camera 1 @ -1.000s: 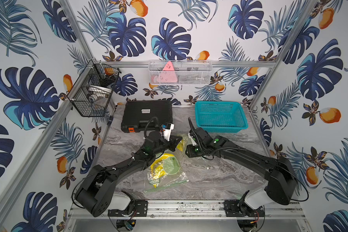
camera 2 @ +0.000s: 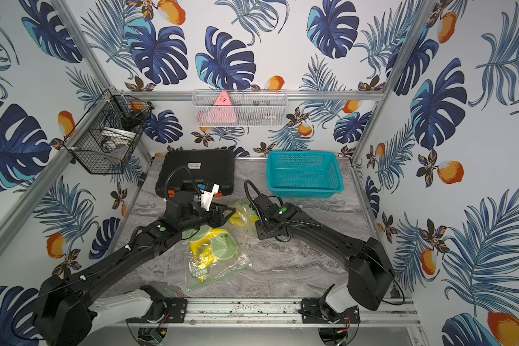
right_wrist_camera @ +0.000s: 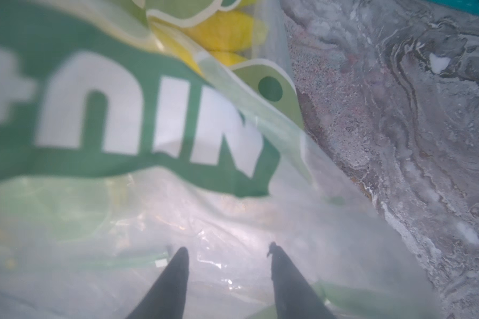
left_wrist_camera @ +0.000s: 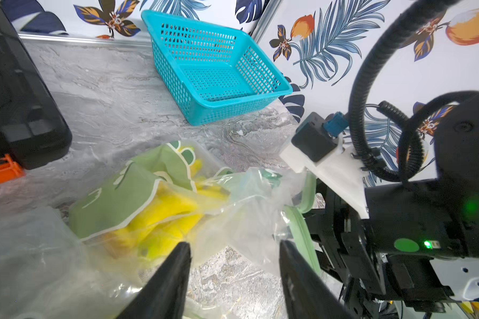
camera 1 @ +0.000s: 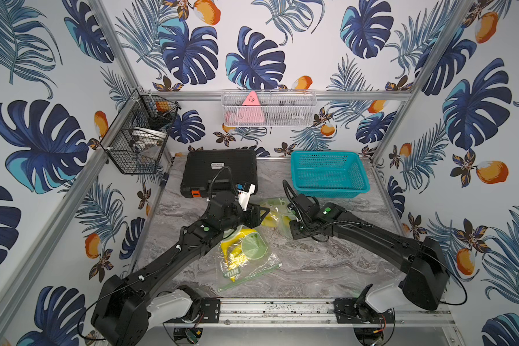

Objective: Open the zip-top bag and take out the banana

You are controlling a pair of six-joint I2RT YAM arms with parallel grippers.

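Observation:
A clear zip top bag with green print (left_wrist_camera: 127,196) lies between the grippers, a yellow banana (left_wrist_camera: 167,226) visible through its film. The green zip edge (left_wrist_camera: 300,239) of this bag is beside the right gripper. My left gripper stands open at the bag's near side, its fingers apart. In the right wrist view the fingers of my right gripper are apart over wrinkled clear film; whether film lies between them or just beneath is unclear. A second printed bag (camera 1: 245,256) with yellow contents lies flat in front of the left gripper.
A black case (camera 1: 216,167) stands at the back left, close behind the left arm. The empty turquoise basket (camera 1: 329,187) is at the back right. Bare table (camera 1: 328,271) shows at the front right.
My right gripper has shifted slightly right and toward the front over the last second. The left arm's elbow has swung outward to the left, while its gripper has stayed near the bags.

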